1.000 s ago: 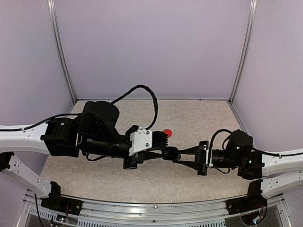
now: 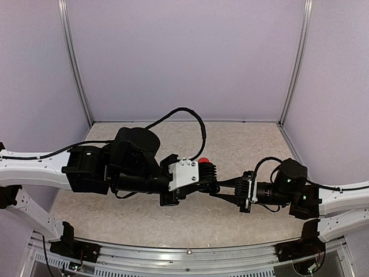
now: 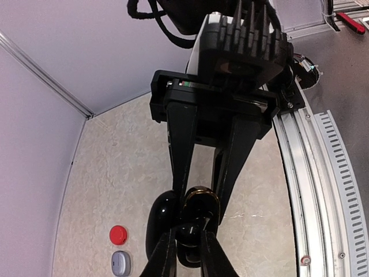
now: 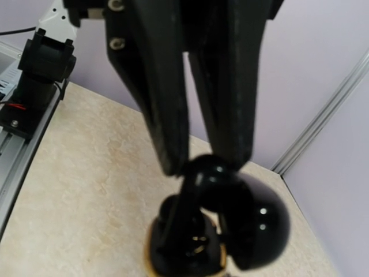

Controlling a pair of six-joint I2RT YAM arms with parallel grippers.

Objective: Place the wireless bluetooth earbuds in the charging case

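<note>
In the middle of the top view, my left gripper [image 2: 202, 187] and right gripper [image 2: 216, 188] meet. In the left wrist view the black open charging case [image 3: 160, 224] with a gold rim is held by my right gripper's long fingers. My left gripper reaches into it from below, shut on a small glossy black earbud [image 3: 188, 234], largely overlapping the case. The right wrist view shows the case [image 4: 256, 225] close under my left gripper's fingertips, with the dark earbud at its top.
A red round object [image 3: 118, 235] and a grey rounded object [image 3: 120, 263] lie on the bare board [image 2: 144, 225] beyond the grippers. Walls enclose the back and sides; a metal rail runs along the front edge.
My left arm has moved rightward toward the right gripper, closing in on the case and covering more of it in the top view. The right arm has hardly moved.
</note>
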